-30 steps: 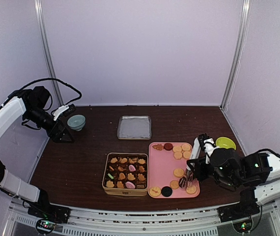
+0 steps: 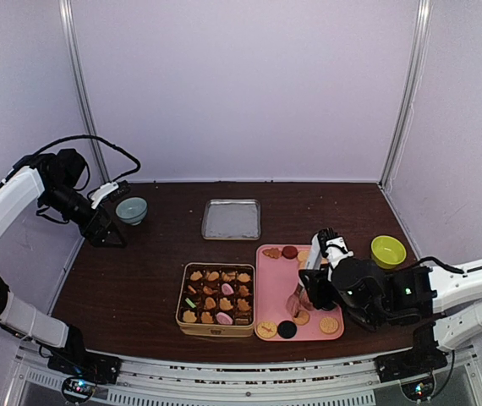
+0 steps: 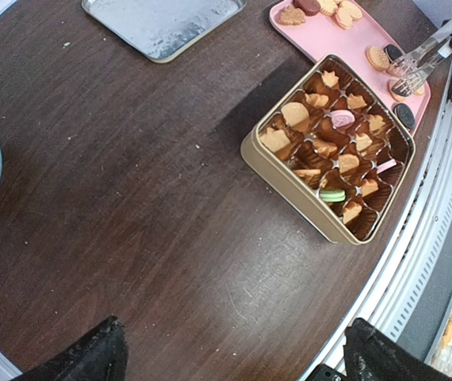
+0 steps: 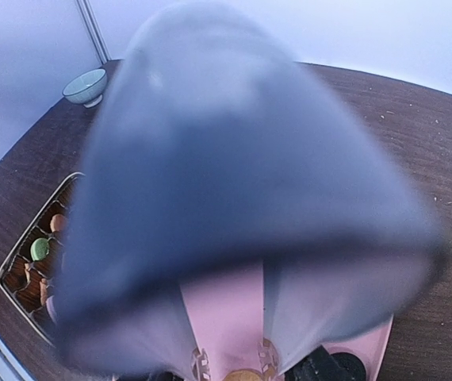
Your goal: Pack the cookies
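A tin point(image 2: 215, 329) with compartments holds shaped cookies and several pink or green pieces. Right of it lies the pink tray point(image 2: 271, 283) with round light, dark and red cookies. My right gripper point(image 2: 297, 303) is low over the tray's front middle, open, its fingertips around or just above a light cookie point(image 4: 242, 376); contact is unclear. My left gripper hangs open over the table's left side, nothing between its fingers.
A metal tray point(image 2: 231, 218) lies at the back middle, a pale blue bowl point(image 2: 131, 210) back left, a green bowl point(image 2: 388, 250) at right. The table's left front is clear.
My right gripper has moved leftward across the pink tray from near its right side to the middle. The left arm is unchanged.
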